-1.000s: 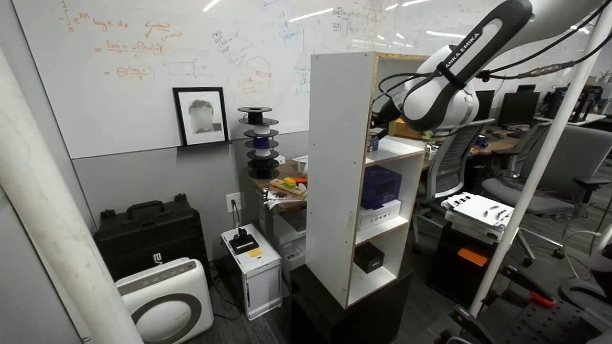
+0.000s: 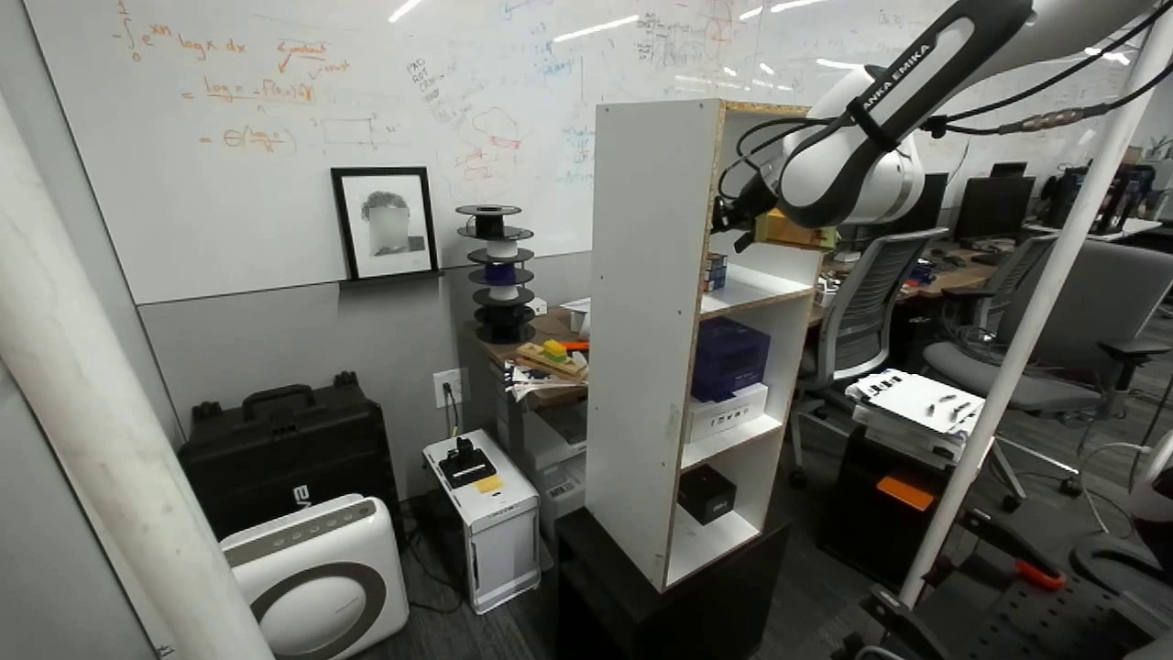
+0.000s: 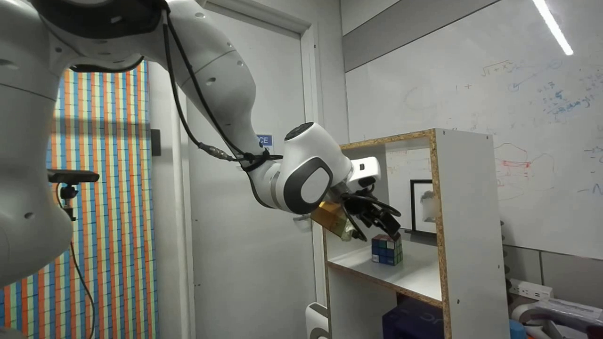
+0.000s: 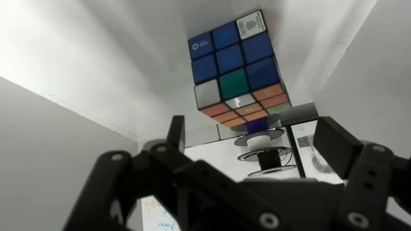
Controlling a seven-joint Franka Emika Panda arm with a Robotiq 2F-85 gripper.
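A Rubik's cube (image 3: 387,250) rests on the top shelf board of the white shelf unit. In the wrist view the cube (image 4: 233,61) shows a mostly blue face and an orange one, beyond the fingertips. My gripper is open, its dark fingers spread wide with nothing between them. Seen from exterior view 2, the gripper (image 3: 377,232) is angled down, just above the cube and apart from it. Exterior view 1 has the gripper (image 2: 730,225) at the opening of the top compartment, with the cube (image 2: 715,271) below, partly hidden by the side panel.
The shelf's side panel (image 2: 649,330) and top edge (image 3: 390,139) bound the compartment closely. Lower compartments hold a purple box (image 2: 730,358), a white box (image 2: 727,412) and a black box (image 2: 706,494). Bare board (image 2: 764,284) lies beside the cube.
The gripper and forearm have risen, so more of the cube shows below the fingers in exterior view 1. The cube remains on the shelf.
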